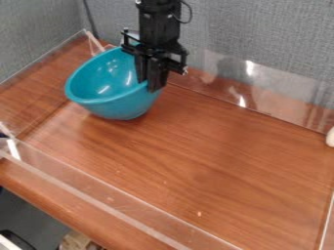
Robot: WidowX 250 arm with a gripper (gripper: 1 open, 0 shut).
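A turquoise bowl (104,93) is tilted near the back left of the wooden work surface. My black gripper (154,73) reaches down from the top centre onto the bowl's right rim and is shut on it. The fingertips are dark and partly merge with the bowl's edge.
Clear plastic walls (248,83) border the surface at the back and along the front left. A white object (329,137) shows at the right edge. The middle and right of the surface are clear.
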